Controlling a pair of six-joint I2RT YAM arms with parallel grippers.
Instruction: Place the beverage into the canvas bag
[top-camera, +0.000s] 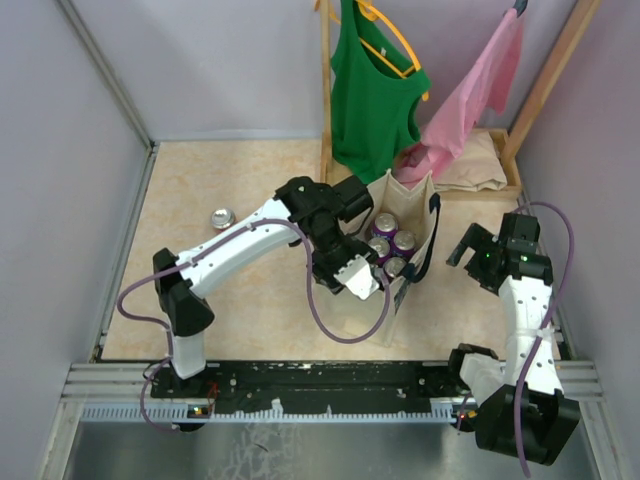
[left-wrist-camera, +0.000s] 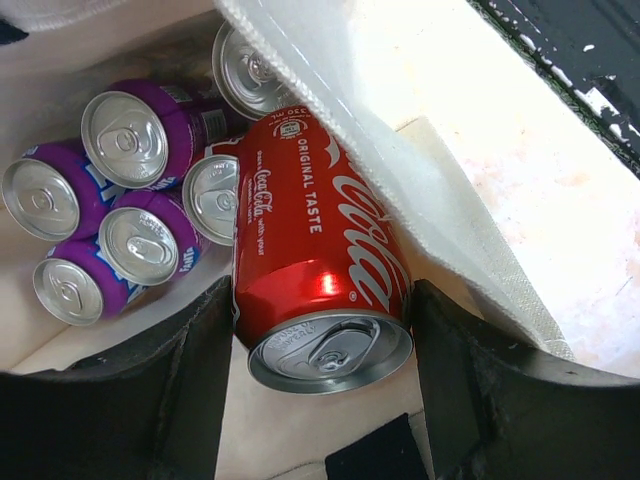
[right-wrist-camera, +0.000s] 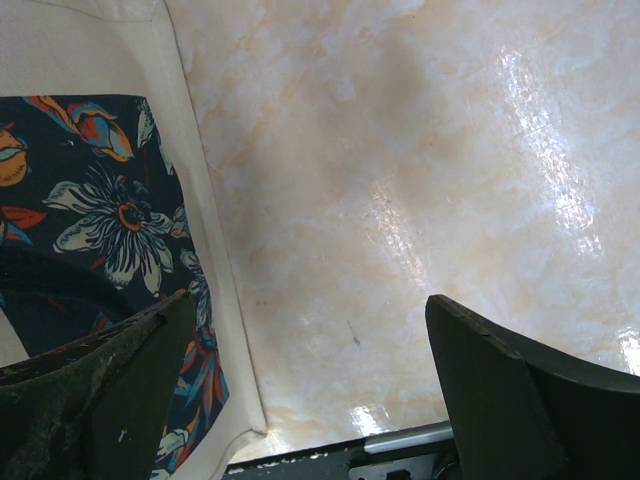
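Observation:
The canvas bag (top-camera: 362, 318) stands open on the table, several purple cans (top-camera: 403, 241) upright inside. My left gripper is over the bag's mouth. Between its fingers is a red Coca-Cola can (left-wrist-camera: 310, 220), tilted, its far end down among the other cans. Both fingers lie close along its sides; whether they press on it does not show. In the left wrist view a silver-topped can (left-wrist-camera: 250, 72) is partly covered by the bag's edge. My right gripper (top-camera: 470, 257) is open and empty, right of the bag.
Another can (top-camera: 222, 219) stands alone on the left of the table. Behind the bag hang a green top (top-camera: 375, 95) and a pink garment (top-camera: 470, 100). A wooden box (top-camera: 507, 188) with cloth is at the back right. The table is clear to the bag's right.

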